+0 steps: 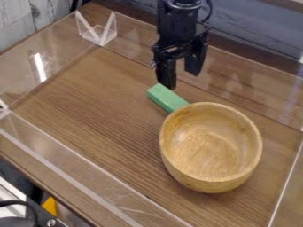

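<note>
My gripper (180, 58) hangs above the wooden table at the top centre, dark and open, its fingers turned at an angle. Below it a green block (167, 100) lies on the table, just beside the upper left of a large wooden bowl (210, 171). The bowl is empty. The gripper is apart from both block and bowl.
A clear object (96, 27) stands at the back left. The left and middle of the table (83, 120) are mostly bare. A small yellow thing (48, 204) shows at the lower left edge, beyond the table.
</note>
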